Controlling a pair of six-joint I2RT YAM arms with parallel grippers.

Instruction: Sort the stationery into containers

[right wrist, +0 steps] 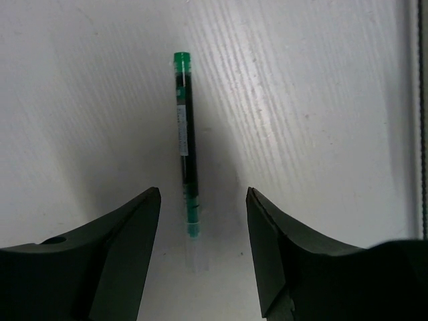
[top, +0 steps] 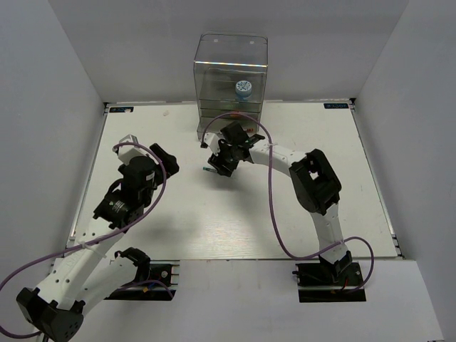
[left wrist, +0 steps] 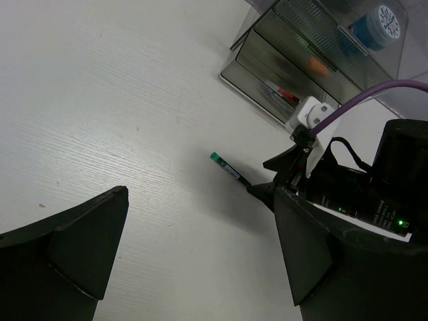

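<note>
A slim dark pen with green ends (right wrist: 186, 134) lies on the white table, seen upright in the right wrist view. My right gripper hovers over it, open, with the pen lying between and beyond its fingertips. In the top view that gripper (top: 221, 165) is just below the clear drawer organizer (top: 231, 71), which holds a blue round tub (top: 243, 90), an orange item and red pens in its levels. My left gripper stands open over the left side of the table with nothing between its fingers.
The organizer stands at the back center edge of the table (top: 331, 164). The table's right side and front middle are clear. Grey walls border both sides. In the left wrist view the right arm fills the right part.
</note>
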